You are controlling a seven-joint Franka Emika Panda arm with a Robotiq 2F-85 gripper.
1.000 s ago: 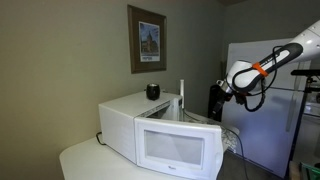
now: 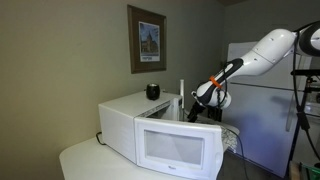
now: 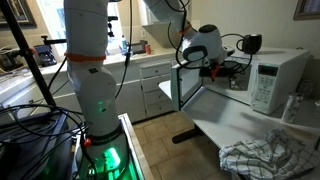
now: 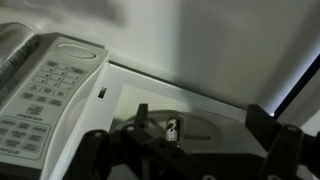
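A white microwave (image 2: 119,128) stands on the table with its door (image 2: 178,149) swung wide open. My gripper (image 3: 213,75) is at the front of the microwave's opening, between the door and the control panel (image 3: 268,88). In the wrist view my gripper stands open, its dark fingers apart. Past them, a small white item with dark marks (image 4: 172,130) shows within the microwave, over a pale round plate-like surface. The fingers partly hide that surface. The control panel (image 4: 43,98) fills the left side there. I cannot make out what the small item is.
A black mug-like pot (image 2: 153,91) sits on top of the microwave. On the table, a crumpled striped cloth (image 3: 265,157) and small bottles (image 3: 290,108) lie and stand at the right. The white tabletop (image 3: 225,125) before the microwave is mostly clear. The open door bounds one side.
The arm has swung leftward from the far right, and the gripper has come down to the microwave's opening. Microwave, door and pot have stayed put.
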